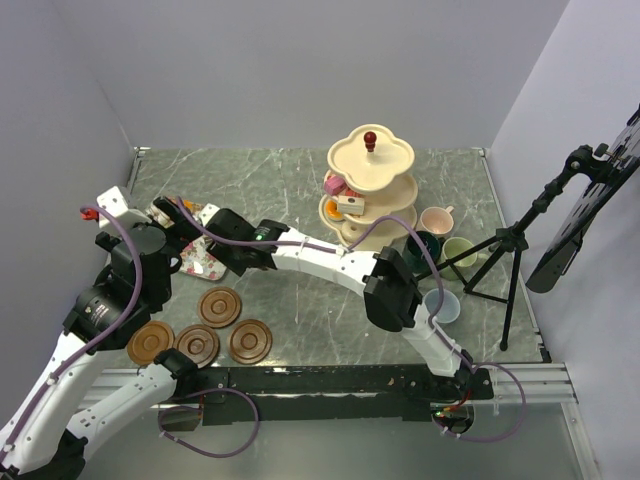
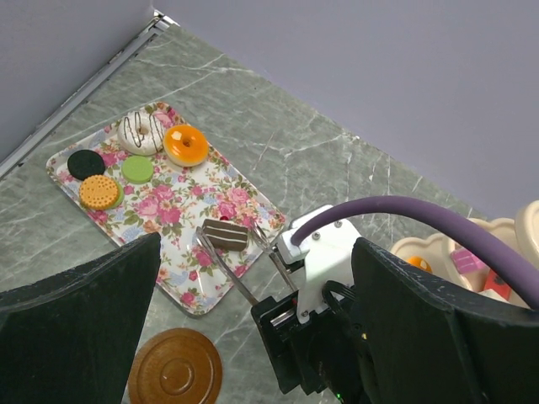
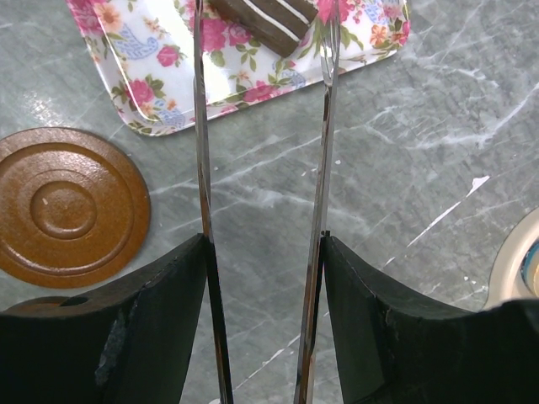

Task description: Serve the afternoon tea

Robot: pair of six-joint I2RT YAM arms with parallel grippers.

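Observation:
A floral tray (image 2: 168, 252) holds donuts, biscuits and a chocolate cake bar (image 2: 226, 234) with cream stripes. My right gripper is open over that bar, its long fingers either side of it; in the left wrist view its tips are at the bar's two ends. My left gripper (image 1: 180, 215) is above the tray's left part, open, only its dark fingers showing in its own view. A three-tier cream stand (image 1: 370, 165) with pastries stands at the back right.
Several brown coasters (image 1: 248, 340) lie at the front left. Cups (image 1: 436, 221) stand at the right beside a black tripod (image 1: 512, 240). The back of the table, between tray and stand, is clear.

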